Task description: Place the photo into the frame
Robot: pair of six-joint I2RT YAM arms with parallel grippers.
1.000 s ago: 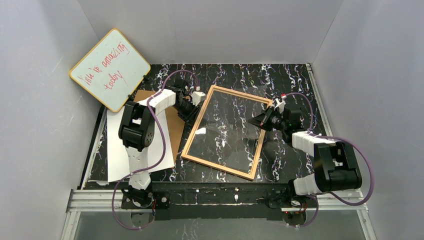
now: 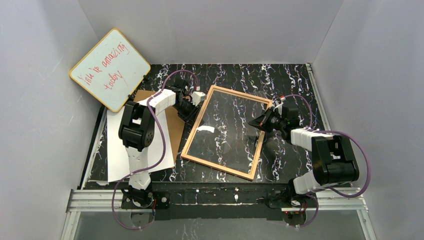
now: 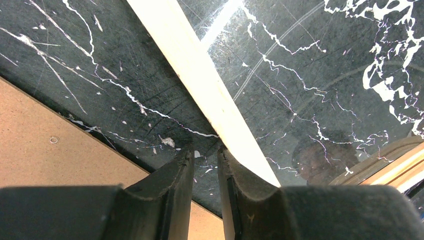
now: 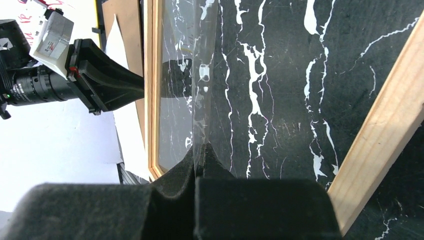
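Note:
The wooden frame (image 2: 235, 92) lies tilted on the dark marbled table. Gripped at its edge, a clear pane (image 4: 204, 75) slopes leftward across the frame from my right gripper, which is shut on it over the frame's right side. In the top view a white glare patch (image 2: 205, 128) shows within the frame. My left gripper is part open beside the frame's left rail (image 3: 215, 95), one finger (image 3: 226, 172) close against or over the wood. Nothing shows between its fingers. White sheets (image 2: 115, 150) lie at the left; no printed photo can be made out.
A brown board (image 2: 176, 131) lies partly under the white sheets, left of the frame. Behind it leans a whiteboard (image 2: 111, 70) with red writing. Bare table shows behind the frame and to its right.
The glare patch within the frame has widened to the right and shifted slightly upward. My right arm has shifted slightly to the left. The left arm and the frame look unmoved.

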